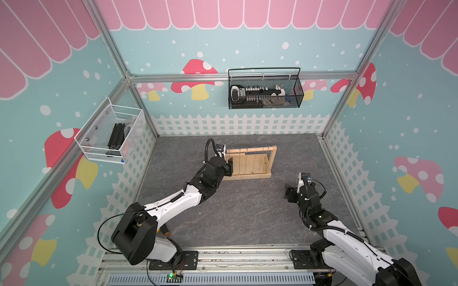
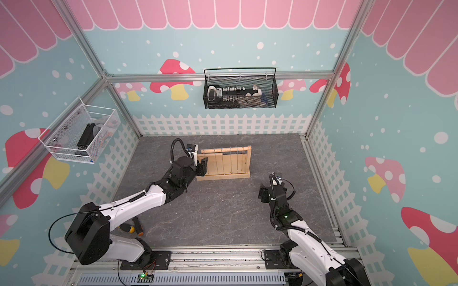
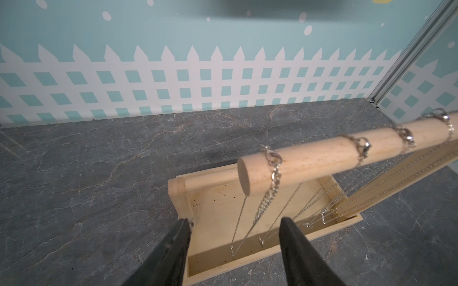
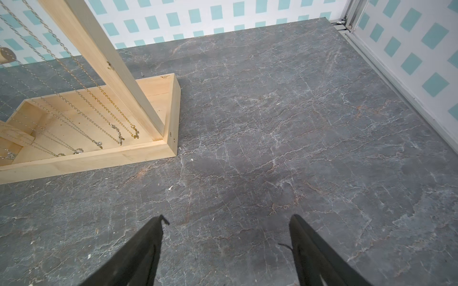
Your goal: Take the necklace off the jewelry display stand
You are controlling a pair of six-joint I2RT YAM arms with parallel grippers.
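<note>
The wooden display stand (image 1: 247, 176) is a tray base with a rod (image 3: 314, 165) held high by a post on its right side. Several thin chain necklaces hang over the rod; the closest in the left wrist view is a silver necklace (image 3: 268, 196) at its free left end. My left gripper has its fingers apart in front of that end, with no contact showing. The chain passes behind the gap between them in view, not clearly gripped. To the stand's right, away from it, my right gripper is open over bare floor, holding nothing.
A black wire basket (image 1: 265, 102) hangs on the back wall and a white one (image 1: 102, 153) on the left wall. Dark tools with yellow parts (image 2: 132, 227) lie beneath the left arm. The grey floor (image 1: 248, 214) before the stand is clear.
</note>
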